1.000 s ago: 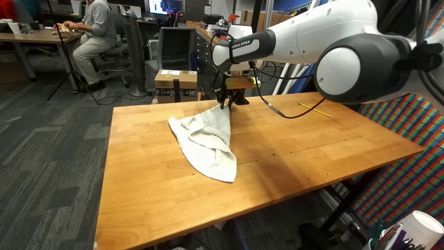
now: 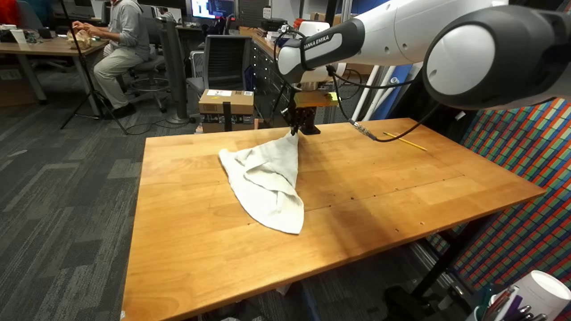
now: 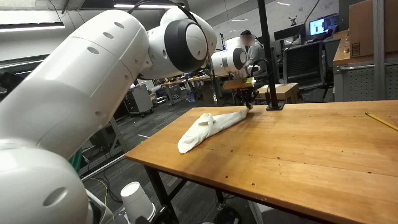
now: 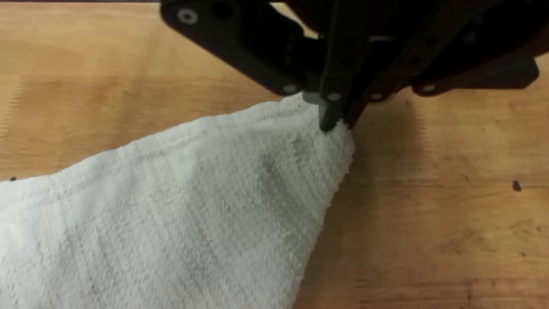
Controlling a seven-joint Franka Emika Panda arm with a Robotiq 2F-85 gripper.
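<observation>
A white cloth [image 2: 262,179] lies crumpled and partly folded over itself on the wooden table, its far corner drawn up to a point. At that corner my gripper [image 2: 295,131] is shut, the cloth's tip pinched between its fingers. Close up in the wrist view, the dark fingertips [image 4: 329,121] press together on the corner of the cloth [image 4: 206,206], and the fabric slopes away to the lower left. From the other side, the gripper [image 3: 249,107] shows at the raised end of the cloth [image 3: 212,127], low over the table's far edge.
A yellow pencil [image 2: 405,141] lies toward the table's back right. Beside the gripper, a black post [image 3: 274,100] stands at the far edge. Bare tabletop [image 2: 374,198] spreads out right of the cloth. A cardboard box [image 2: 227,104] sits beyond the table.
The gripper has closed on the cloth's corner and moved slightly up and to the right. The corner has risen with it; the near part of the cloth stays put.
</observation>
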